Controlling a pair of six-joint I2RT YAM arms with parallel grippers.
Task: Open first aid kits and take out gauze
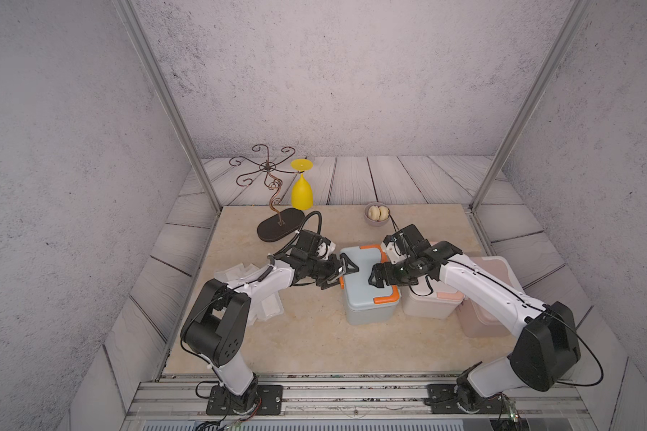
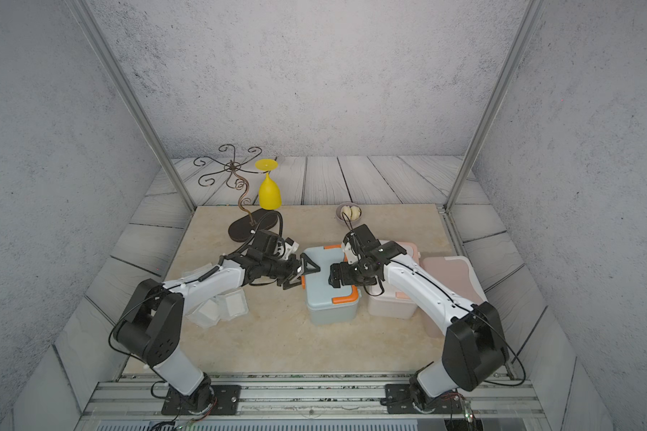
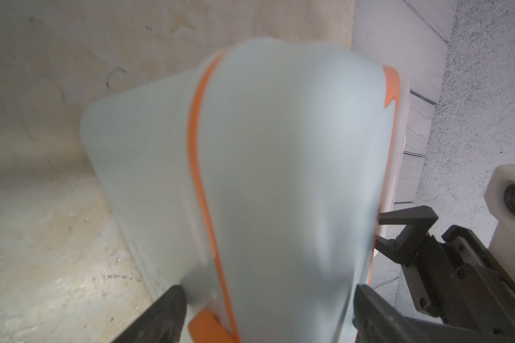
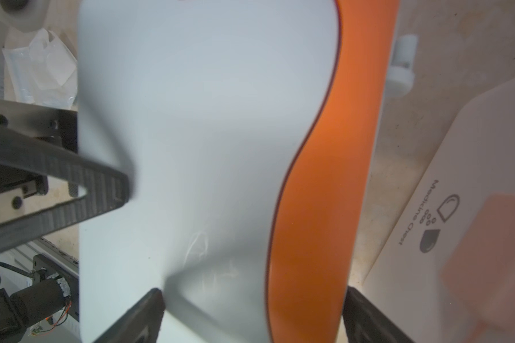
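A light blue first aid kit [image 1: 366, 276] with orange handle parts stands at the middle of the table [image 1: 323, 344], lid down. My left gripper [image 1: 338, 273] is at its left side, around the lid's upper left, with its fingers part open; in the left wrist view the kit fills the space between the blurred fingertips. My right gripper [image 1: 386, 276] is over the lid's right side, open, with the blue lid and orange strip [image 4: 326, 171] beneath and between its blurred fingertips. I cannot see the inside of the kit.
Two pink kits [image 1: 431, 305] [image 1: 481, 323] stand at the right, the nearer beside the blue one. White packets [image 1: 269, 307] lie at the left. A metal stand [image 1: 280, 222], a yellow goblet [image 1: 302, 192] and a bowl [image 1: 376, 215] stand at the back. The front middle is clear.
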